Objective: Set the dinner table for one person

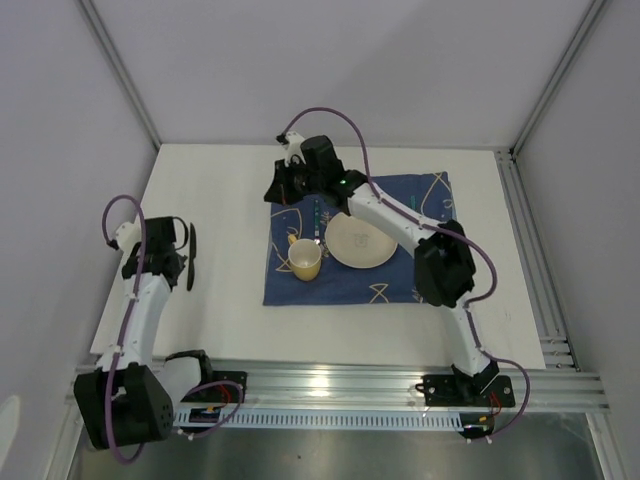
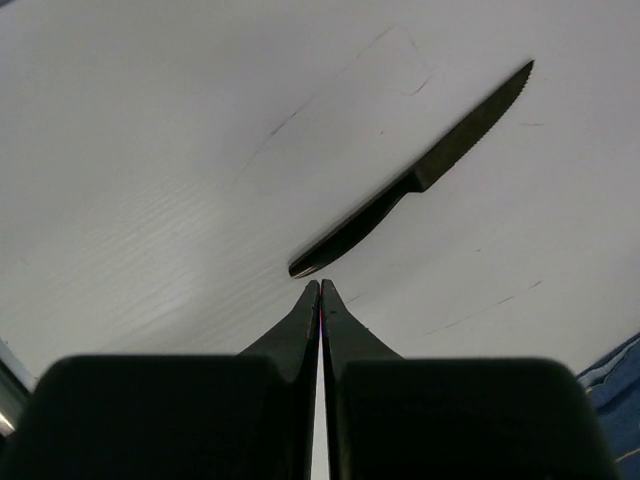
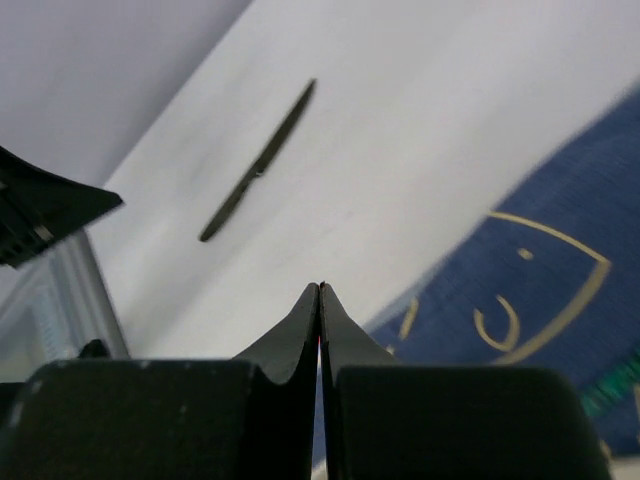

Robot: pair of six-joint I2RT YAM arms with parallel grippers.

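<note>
A dark knife (image 1: 192, 256) (image 2: 450, 150) (image 3: 270, 150) lies alone on the white table's left part. My left gripper (image 1: 180, 262) is shut and empty, beside the knife's handle end. My right gripper (image 1: 270, 195) is shut and empty, over the back-left corner of the blue placemat (image 1: 350, 295). On the mat are a cream plate (image 1: 362, 245), a yellow mug (image 1: 305, 258) and a green-handled utensil (image 1: 316, 225) between them.
The table (image 1: 215, 320) is clear between the knife and the mat, and along its front. Walls and metal rails border the workspace.
</note>
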